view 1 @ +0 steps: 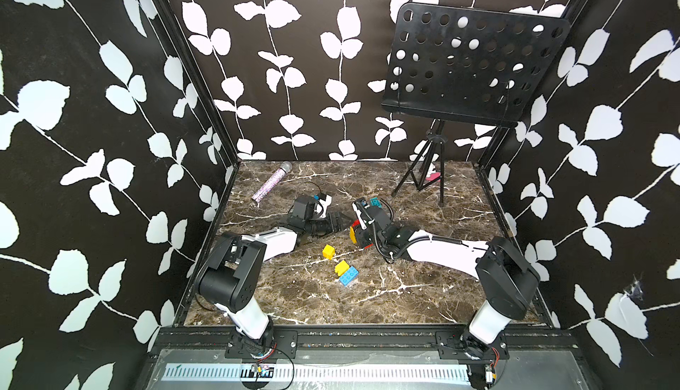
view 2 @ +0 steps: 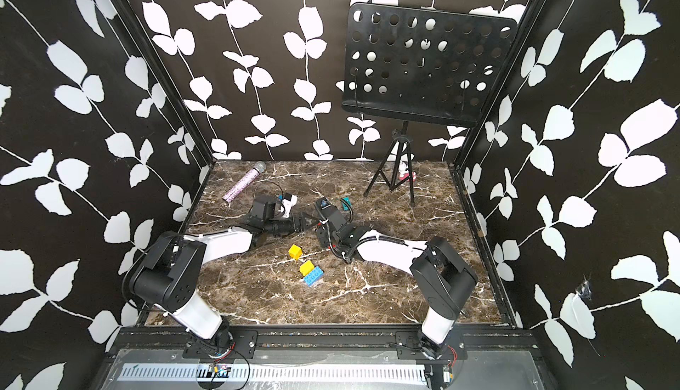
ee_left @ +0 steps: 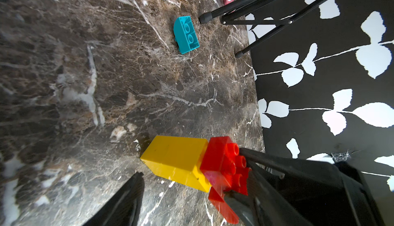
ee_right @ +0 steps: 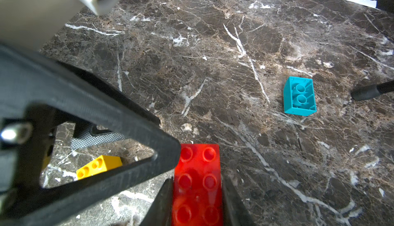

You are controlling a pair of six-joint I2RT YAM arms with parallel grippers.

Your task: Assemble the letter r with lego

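My right gripper is shut on a red brick (ee_right: 197, 180) with its studs showing in the right wrist view. In the left wrist view, a long yellow brick (ee_left: 176, 156) is joined to the red brickwork (ee_left: 217, 160), and a further red part (ee_left: 222, 207) shows below. My left gripper stands open, its blurred fingers on either side of the yellow brick, with no grip visible. Two yellow bricks (view 1: 328, 252) and a light blue brick (view 1: 348, 276) lie on the table in front of the grippers. A teal brick (ee_left: 186, 35) rests studs-down farther back.
A black music stand (view 1: 474, 64) rises at the back right, its tripod legs (view 1: 428, 170) on the table. A pink microphone (view 1: 270, 182) lies at the back left. The front right of the table is clear.
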